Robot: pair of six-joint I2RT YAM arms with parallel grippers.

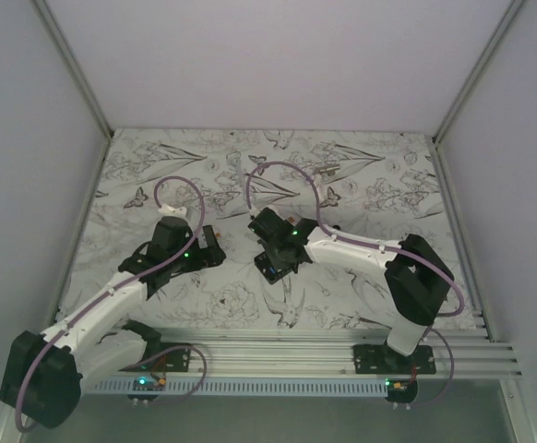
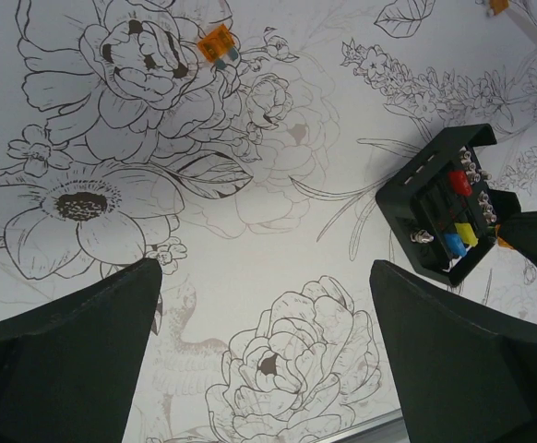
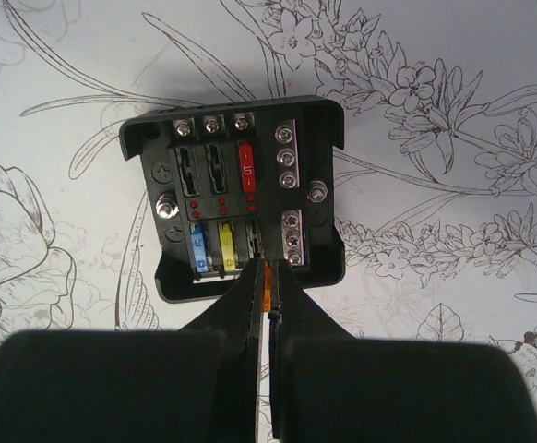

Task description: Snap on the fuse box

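Observation:
The black fuse box [image 3: 162, 166] lies on the floral mat, holding red, yellow and blue fuses. My right gripper is shut, its tips at the lower edge of the box beside the lower right slot, with something orange at the tips, likely a fuse. In the left wrist view, the box [image 2: 407, 185] is at the right. My left gripper is open above bare mat, left of the box, nothing between its fingers.
A loose orange fuse [image 2: 215, 41] lies on the mat left of the box; another small orange piece [image 2: 497, 6] is at the far edge. The mat around is mostly clear.

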